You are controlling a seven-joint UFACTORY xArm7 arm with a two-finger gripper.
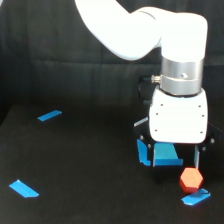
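Observation:
My gripper [174,162] hangs at the right of the camera view, its fingers pointing down and spread well apart. Between and behind them lies a blue object [167,154], partly covered by the white hand and a finger; whether it is touched cannot be told. An orange-red hexagonal block [190,179] stands just in front of the right finger, close to it in the image and not visibly between the fingers.
Blue tape strips lie on the dark table: one at the far left [49,115], one at the near left [24,188], and one [196,197] beside the orange-red block. The table's left and middle are clear.

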